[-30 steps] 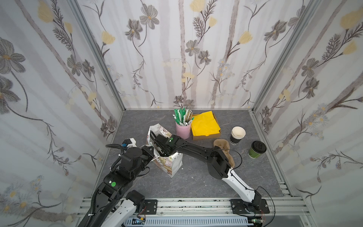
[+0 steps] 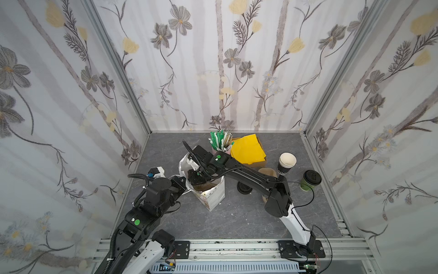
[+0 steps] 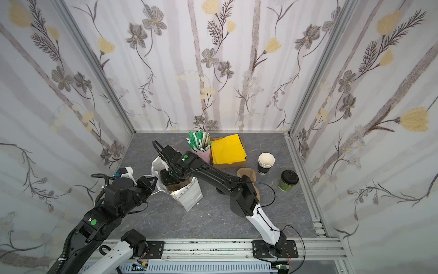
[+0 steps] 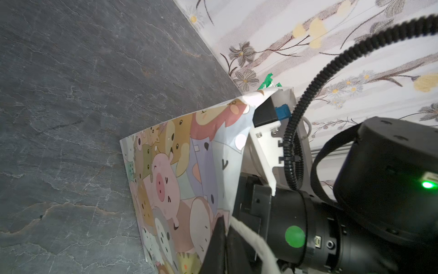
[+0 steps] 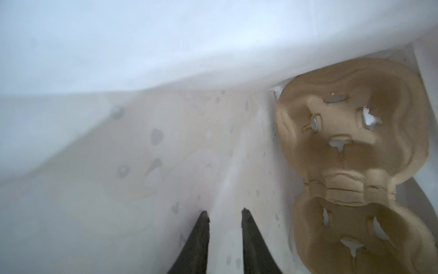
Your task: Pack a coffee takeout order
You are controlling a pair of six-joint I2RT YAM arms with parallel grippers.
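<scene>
The animal-print paper bag [image 2: 210, 198] stands left of centre, its white handle [image 4: 255, 242] at the left gripper, which is shut. Inside the bag, in the right wrist view, a brown molded cup carrier [image 5: 351, 123] lies along one side. My right gripper hangs inside the bag, fingers part open, nothing between them, left of the carrier. A green lidded cup [image 2: 310, 182] and stacked paper cups [image 2: 286, 164] stand at the right. A black lid [image 2: 243, 188] lies on the table.
A pink holder of straws [image 3: 200, 153] and a box of yellow napkins [image 3: 228, 148] stand at the back. Another brown carrier [image 3: 246, 173] lies under the right arm. Table space is clear at the front.
My right arm has risen and shifted toward the back, its gripper still over and in the bag; the bag has shifted slightly. The left arm looks unmoved.
</scene>
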